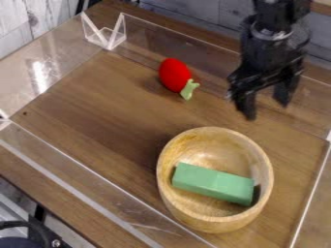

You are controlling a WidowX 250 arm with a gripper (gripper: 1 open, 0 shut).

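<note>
My black gripper (262,101) hangs over the back right of the wooden table, open and somewhat blurred, with nothing visible between its fingers. Left of it lies a red vegetable-like object (176,76) with a pale green end. In front, a light wooden bowl (175,208) holds a green block (211,181) with a dark end.
A clear bracket (106,34) stands at the back left edge. The left and middle of the table are bare. Transparent rims run along the table's edges.
</note>
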